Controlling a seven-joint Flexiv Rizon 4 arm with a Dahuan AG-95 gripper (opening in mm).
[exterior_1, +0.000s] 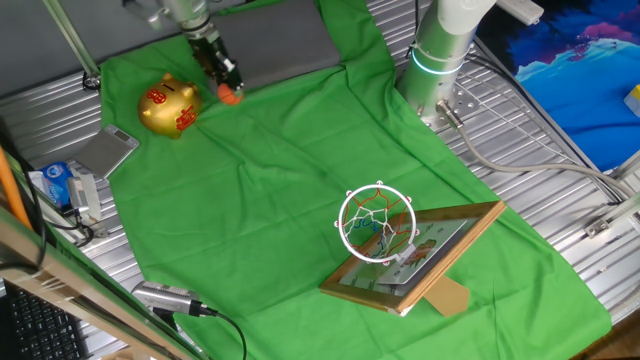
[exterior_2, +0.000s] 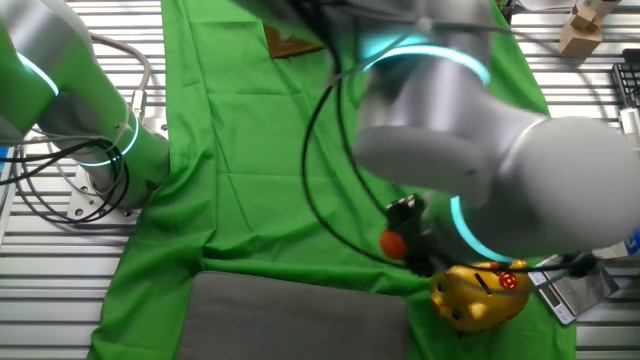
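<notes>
A small orange ball (exterior_1: 230, 95) is at the tip of my gripper (exterior_1: 228, 88), which is shut on it. They are near the front edge of the grey pad, to the right of the golden piggy bank (exterior_1: 169, 106). In the second exterior view the ball (exterior_2: 393, 244) shows at the end of the dark gripper (exterior_2: 404, 238), and much of the arm covers the scene above. A toy basketball hoop (exterior_1: 377, 222) with a white rim and net is fixed to a wooden-framed board (exterior_1: 440, 250) on the green cloth, well away from the ball.
The grey pad (exterior_1: 280, 45) lies at the back of the green cloth (exterior_1: 250, 210). A small scale (exterior_1: 108, 152) sits at the left, and a camera (exterior_1: 168, 298) with a cable stands at the front left. The middle of the cloth is clear.
</notes>
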